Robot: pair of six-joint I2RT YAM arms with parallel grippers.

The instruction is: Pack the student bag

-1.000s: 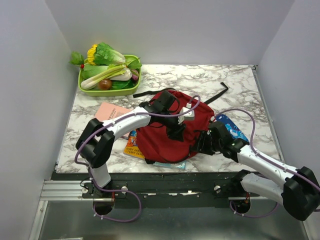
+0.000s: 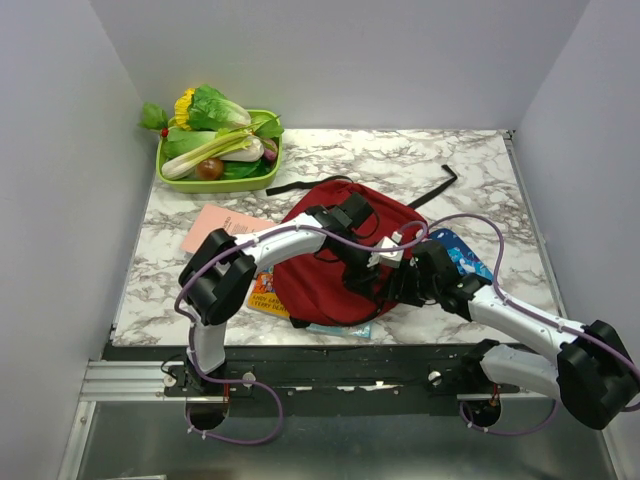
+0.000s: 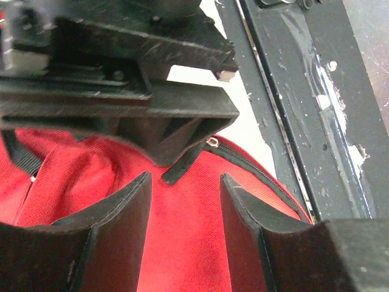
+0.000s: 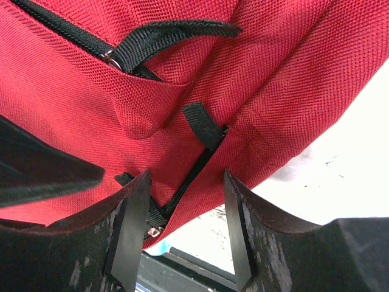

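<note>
A red bag [image 2: 325, 285] with black zip and straps lies flat in the middle of the table. Over its front right part, my left gripper [image 2: 362, 285] is close beside my right gripper [image 2: 393, 296]. In the left wrist view, the open left fingers [image 3: 137, 210] stand above red cloth, nothing between them; the right gripper's dark body crosses above, near the zip [image 3: 261, 173]. In the right wrist view, the right fingers [image 4: 130, 213] stand apart around the bag's zipped edge, a black pull tab [image 4: 124, 179] near one fingertip. No grip shows there.
A pink book [image 2: 218, 224] lies left of the bag. A yellow book [image 2: 264, 292] and a light blue one [image 2: 347, 330] stick out from under it. A blue book [image 2: 462, 252] lies right. A green vegetable basket [image 2: 222, 184] stands at back left.
My left gripper has moved right and toward the front edge, now close to the right gripper. The right arm and the bag look nearly unchanged.
</note>
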